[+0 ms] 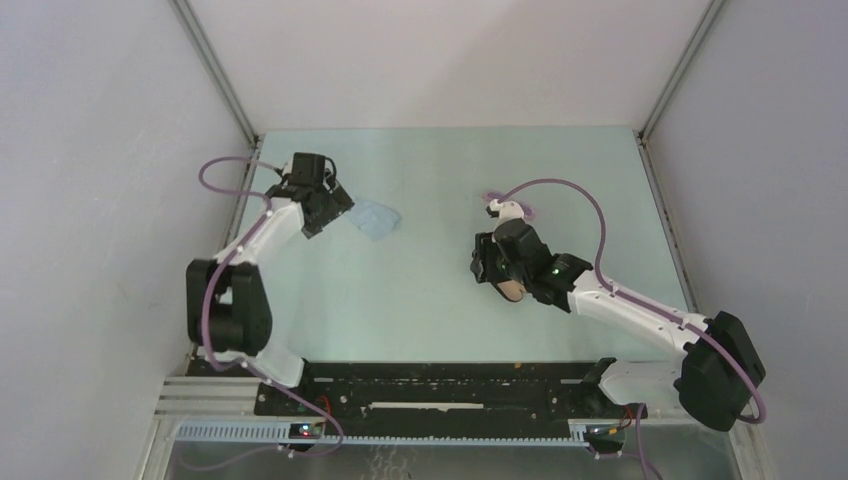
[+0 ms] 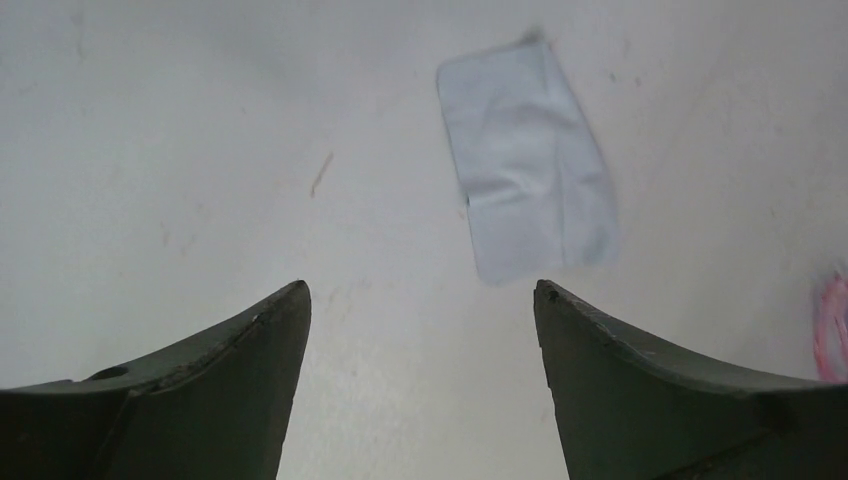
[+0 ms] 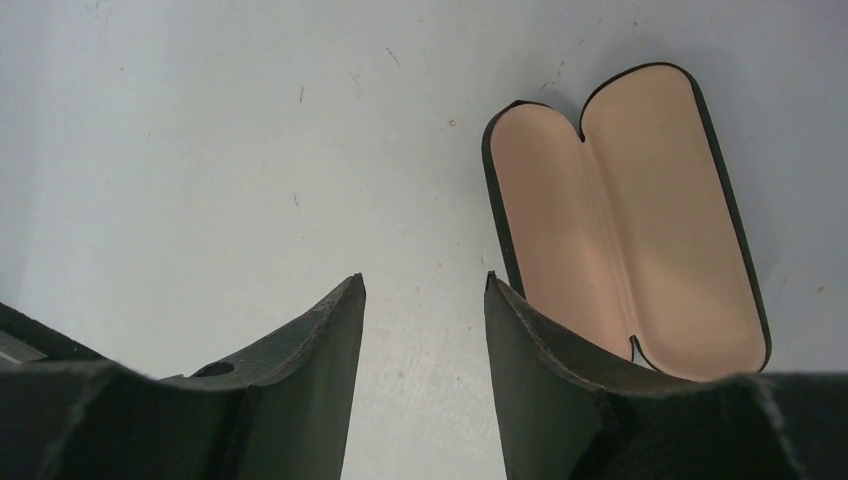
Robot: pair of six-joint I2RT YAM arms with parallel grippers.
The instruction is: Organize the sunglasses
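Note:
An open case (image 3: pixel 675 210) with tan lining and a dark rim lies to the right of my right gripper in the right wrist view. That gripper stands open, nothing between its fingers, and its arm hides much of the case (image 1: pixel 512 291) from above. Behind it, partly covered by the arm, are pink-purple sunglasses (image 1: pixel 494 196). A pale blue folded cloth (image 1: pixel 376 218) lies on the left half of the table. Just left of it is my left gripper (image 1: pixel 330 208), its fingers apart and empty. The cloth (image 2: pixel 530 165) shows beyond those fingertips.
A blurred pink object (image 2: pixel 832 328) shows at the right edge of the left wrist view. The middle of the pale table (image 1: pixel 435 290) is clear between the arms. Walls (image 1: pixel 110 120) close in the sides and back.

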